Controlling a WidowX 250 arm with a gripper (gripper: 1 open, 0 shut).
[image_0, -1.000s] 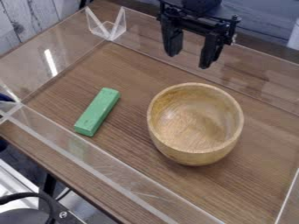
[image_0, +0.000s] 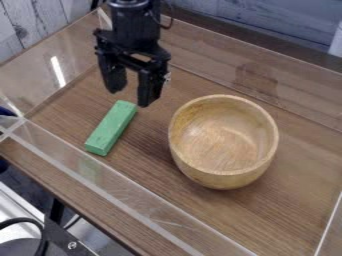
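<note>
A green rectangular block (image_0: 111, 128) lies on the wooden table at the left. Just above it hangs my black gripper (image_0: 131, 77), pointing down, its fingers apart with nothing visible between them. A large round wooden bowl (image_0: 223, 141) sits to the right of the block; it looks empty.
Bare table (image_0: 281, 60) fills the back right and the front. Behind my gripper at the top left a clear plastic panel is partly hidden by the arm. A black cable runs along the lower left edge.
My gripper has moved left and toward the front, from behind the bowl to above the green block. The block and bowl have not moved.
</note>
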